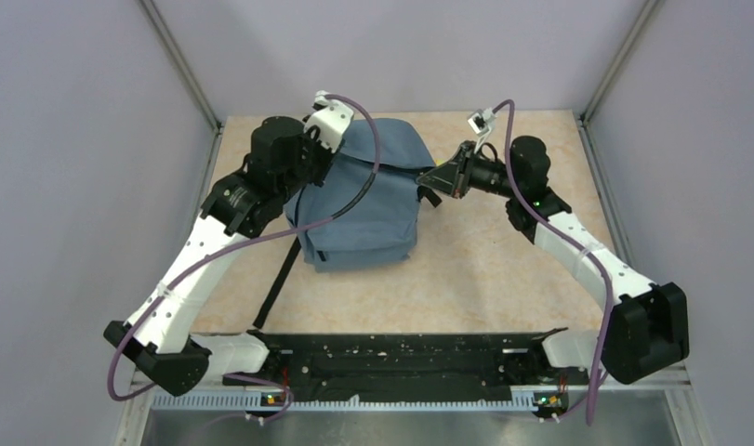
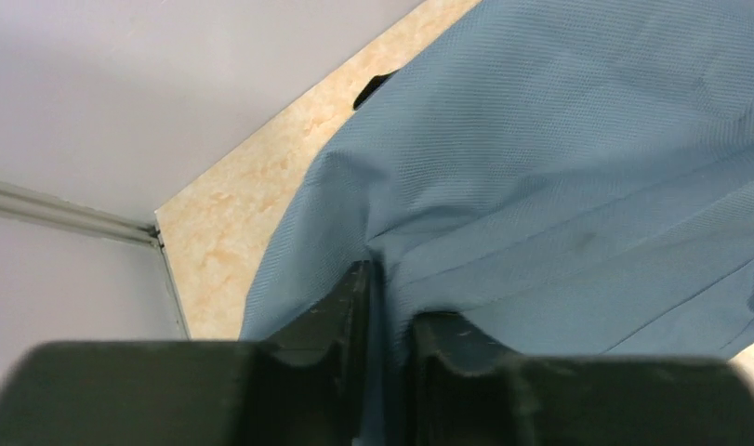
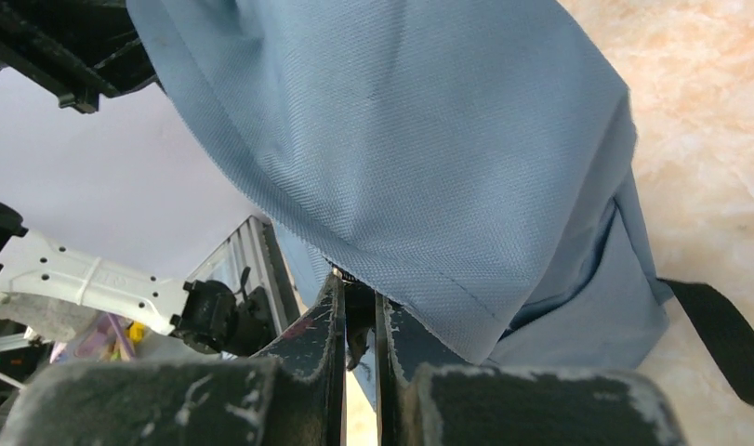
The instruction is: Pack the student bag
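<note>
A blue-grey backpack [image 1: 359, 228] is in the middle of the table, its black strap [image 1: 278, 288] trailing toward the front left. My left gripper [image 1: 319, 158] is at the bag's upper left corner; in the left wrist view folded fabric [image 2: 540, 111] runs down between its blurred fingers, and I cannot make out how tightly they are closed. My right gripper [image 1: 427, 181] is shut on the black zipper pull at the bag's upper right edge, where the fabric [image 3: 401, 167] hangs over its fingertips in the right wrist view. The bag's inside is hidden.
The table [image 1: 503, 269] is clear at the front and right. Pale walls border it on the left, right and back. A small yellow item peeks out behind the bag near the right gripper, mostly hidden.
</note>
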